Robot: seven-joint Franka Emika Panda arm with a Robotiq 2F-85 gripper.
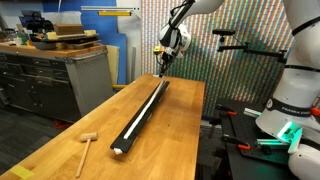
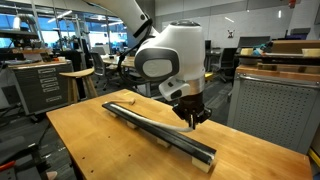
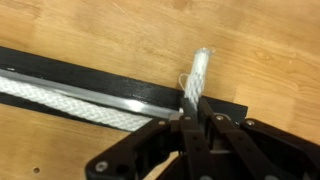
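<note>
A white braided rope (image 3: 75,104) runs along a long black channel (image 3: 100,80) on the wooden table. Its end stands out past the fingertips in the wrist view, where my gripper is shut on it. The other exterior view shows the rope (image 2: 150,121) rising from the channel (image 2: 178,139) towards my gripper (image 2: 190,114) at the channel's near right end. In exterior view 1, my gripper (image 1: 163,70) is small at the far end of the channel (image 1: 140,118); its fingers cannot be made out there.
A small wooden mallet (image 1: 86,139) lies on the table to the left of the channel. Dark cabinets (image 1: 85,85) line the left side. Bare table (image 1: 175,130) is open on both sides of the channel.
</note>
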